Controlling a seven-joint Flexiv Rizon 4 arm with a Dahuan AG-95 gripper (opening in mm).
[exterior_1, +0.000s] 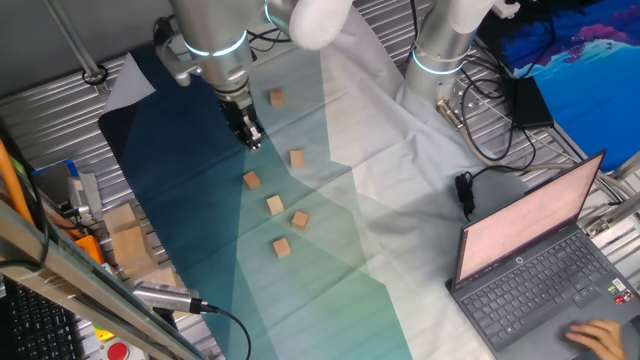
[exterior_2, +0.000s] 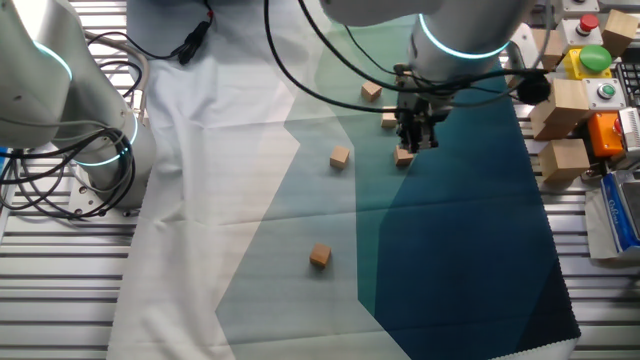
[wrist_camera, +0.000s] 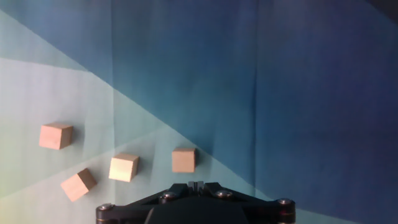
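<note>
Several small wooden cubes lie apart on the patterned cloth (exterior_1: 190, 200). In exterior view 1, one cube (exterior_1: 277, 97) sits at the far end, another cube (exterior_1: 296, 158) is right of my gripper (exterior_1: 253, 142), and a darker cube (exterior_1: 251, 181) lies just below it. Closer to the front are a pale cube (exterior_1: 275, 205), a tilted cube (exterior_1: 300, 220) and the nearest cube (exterior_1: 281, 247). My gripper hangs above the cloth. In the wrist view its fingertips meet with nothing visible between them, and a cube (wrist_camera: 183, 160) shows just beyond them, left of centre.
An open laptop (exterior_1: 530, 270), with a hand (exterior_1: 596, 338) on it, stands front right. My arm's base (exterior_1: 440, 55) is at the back. Larger wooden blocks (exterior_2: 560, 108) and push buttons (exterior_2: 595, 60) line the side. Much of the dark cloth is bare.
</note>
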